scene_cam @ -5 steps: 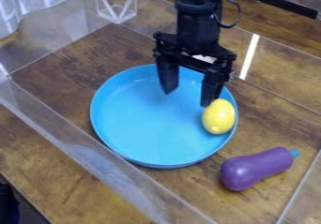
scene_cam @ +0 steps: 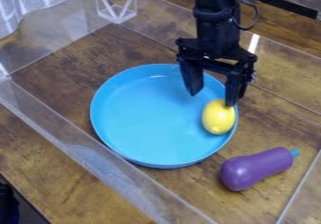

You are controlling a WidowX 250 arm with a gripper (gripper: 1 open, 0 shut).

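Observation:
My black gripper (scene_cam: 216, 78) is above the back right of a blue plate (scene_cam: 145, 115), its two fingers pointing down and spread apart, with nothing visible between them. A yellow oval object (scene_cam: 220, 116) lies on the plate's right side, just below the right finger. A purple eggplant toy (scene_cam: 254, 171) with a blue tip lies on the wooden table outside the plate, at the lower right.
The wooden table (scene_cam: 63, 68) is clear to the left of the plate and at the upper right. Clear walls (scene_cam: 51, 157) run along the left and lower edges.
My gripper has moved right, from over the plate's back toward its right rim. The plate, yellow object and eggplant have stayed put.

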